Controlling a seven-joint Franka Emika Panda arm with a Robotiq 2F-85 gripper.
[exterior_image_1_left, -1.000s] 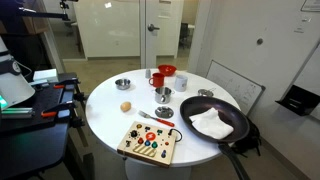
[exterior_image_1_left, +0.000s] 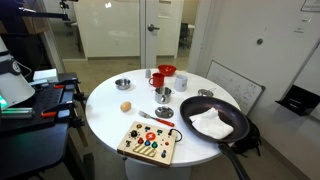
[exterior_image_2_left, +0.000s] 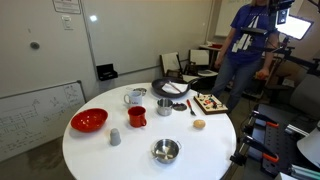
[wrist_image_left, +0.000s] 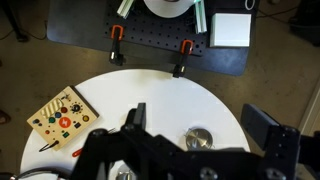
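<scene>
In the wrist view my gripper stands open, its dark fingers wide apart with nothing between them, high above the white round table (exterior_image_1_left: 101, 117). A wooden board with coloured knobs (exterior_image_1_left: 150, 142) lies at the table's near edge. Behind it are a red-handled fork (exterior_image_1_left: 158, 119) and a small round tan object (exterior_image_1_left: 126, 106). To the right a black pan (exterior_image_1_left: 196, 112) holds a white cloth (exterior_image_1_left: 214, 125). Farther back stand a steel bowl (exterior_image_1_left: 122, 84), a steel cup (exterior_image_1_left: 163, 95), a red mug (exterior_image_2_left: 137, 117) and a red bowl (exterior_image_2_left: 89, 121).
A white mug (exterior_image_2_left: 134, 96) and a grey shaker (exterior_image_2_left: 115, 137) stand among the dishes. The pan's handle (exterior_image_1_left: 236, 162) sticks out past the table edge. The black robot base (wrist_image_left: 145, 43) adjoins the table. Bare tabletop lies around the tan object.
</scene>
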